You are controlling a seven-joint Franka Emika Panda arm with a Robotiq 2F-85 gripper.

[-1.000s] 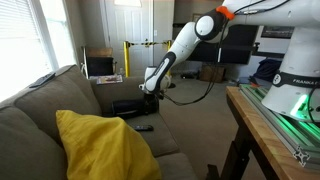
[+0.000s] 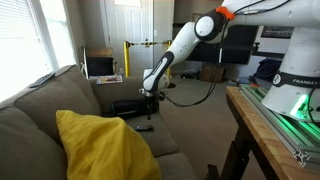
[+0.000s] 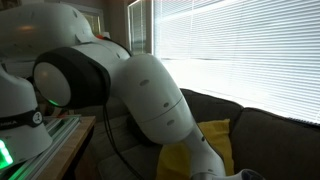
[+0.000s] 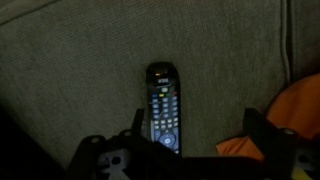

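A black remote control (image 4: pixel 164 108) with rows of small buttons lies on the grey sofa seat (image 4: pixel 110 60). In exterior view 1 the remote (image 2: pixel 143 128) is a small dark shape on the seat cushion. Over the sofa, my gripper (image 2: pixel 153 100) points down, above and a little beyond the remote. The wrist view has the gripper's dark fingers (image 4: pixel 262 132) spread wide at the lower edge. Between them the remote's lower part shows, still resting on the cushion and not gripped. Exterior view 2 has the fingertips cut off at the bottom edge.
A yellow pillow sits on the sofa's near part; its orange-looking edge (image 4: pixel 290 110) shows at the wrist view's right. Beyond the remote sits a black bag-like object (image 2: pixel 128 107). A wooden table (image 2: pixel 262 130) stands at the right.
My gripper came down lower and closer to the seat. The remote and pillow have not moved.
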